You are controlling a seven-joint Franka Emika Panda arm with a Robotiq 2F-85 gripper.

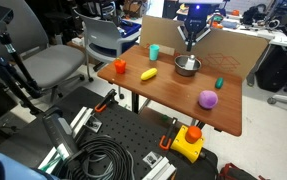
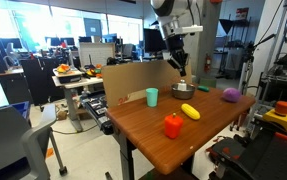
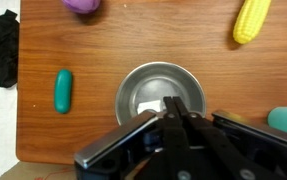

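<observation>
My gripper (image 1: pixel 190 46) is above the grey metal bowl (image 1: pixel 187 67) near the table's back edge, clear of its rim. Its fingers are shut, and nothing shows between the fingertips in the wrist view. Something small and white (image 3: pixel 150 106) lies inside the bowl, partly covered by the gripper. Exterior view 2 also has the gripper (image 2: pixel 180 71) over the bowl (image 2: pixel 183 91). Nearer the front of that view are a yellow corn cob (image 2: pixel 189 111) and a red rounded piece (image 2: pixel 173 126).
A teal cup (image 1: pixel 154 51) stands to the bowl's left in exterior view 1. Beyond its right side lies a dark green oblong (image 3: pixel 63 90). A purple round thing (image 1: pixel 208 99) sits near the front right edge. Bare wood (image 1: pixel 175 89) fills the table's middle.
</observation>
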